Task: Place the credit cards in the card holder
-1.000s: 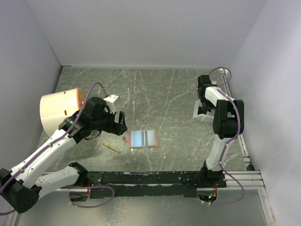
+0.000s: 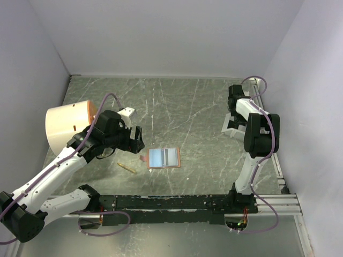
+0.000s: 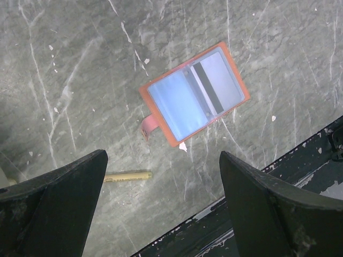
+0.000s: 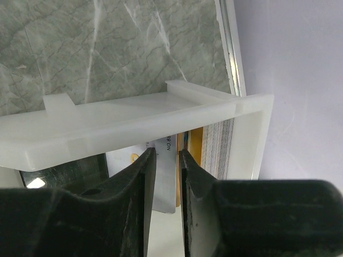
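In the left wrist view, the card holder [image 3: 179, 101] lies flat, with clear pockets, an orange-brown border and a pink tab. My left gripper [image 2: 135, 140] stands to its left in the top view, fingers wide apart and empty. At the right, a white box [image 4: 107, 126] contains cards: a pale card [image 4: 165, 187] in front, and several thin card edges [image 4: 217, 147] behind it. My right gripper reaches over the box; its fingers are narrowly apart, with the pale card's right edge showing in the gap. Contact with the card is unclear.
A yellow stick-like piece [image 2: 126, 168] lies left of the holder. The white box is close to the right wall and the metal rail [image 4: 231, 48]. Bare table [image 2: 177, 112] fills the middle and back.
My right arm has shifted slightly to the right, and the white box's visible edge has moved right by a similar small amount. The left arm and card holder look unmoved.
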